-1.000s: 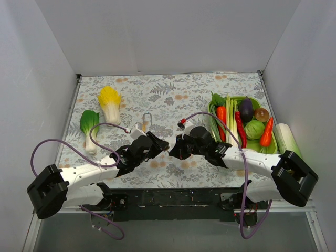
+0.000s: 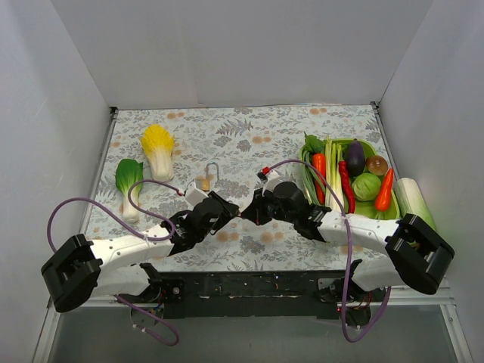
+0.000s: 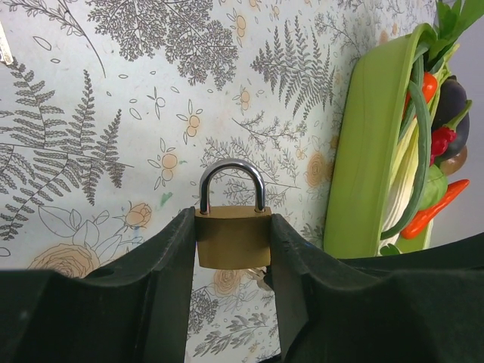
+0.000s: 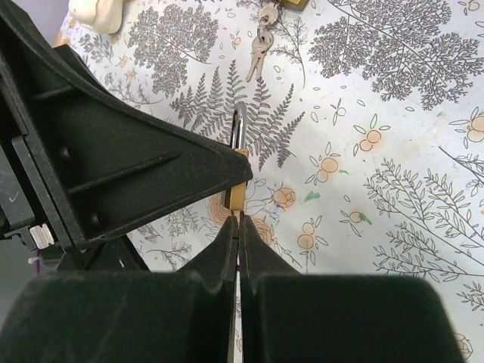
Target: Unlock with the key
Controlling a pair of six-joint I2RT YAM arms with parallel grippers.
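Note:
A brass padlock (image 3: 233, 246) with a closed steel shackle is clamped in my left gripper (image 2: 234, 212), shackle upward in the left wrist view. In the right wrist view the same padlock (image 4: 237, 198) appears edge-on, behind one left finger (image 4: 174, 155). My right gripper is shut, its tips right at the padlock's underside. A small silvery piece (image 3: 261, 275) shows just below the padlock, beside the right gripper's dark tip; whether it is a key, and whether it sits in the keyhole, I cannot tell.
Another padlock (image 4: 293, 3) lies on the floral mat with keys (image 4: 262, 44) near it. A green basket of vegetables (image 2: 308, 181) stands at the right. Yellow cabbage (image 2: 158, 151) and bok choy (image 2: 129, 181) lie at the left. The mat's back middle is mostly clear.
Both grippers' tips have shifted slightly left and come closer together, so the small gap between them has narrowed. Objects on the mat have stayed put.

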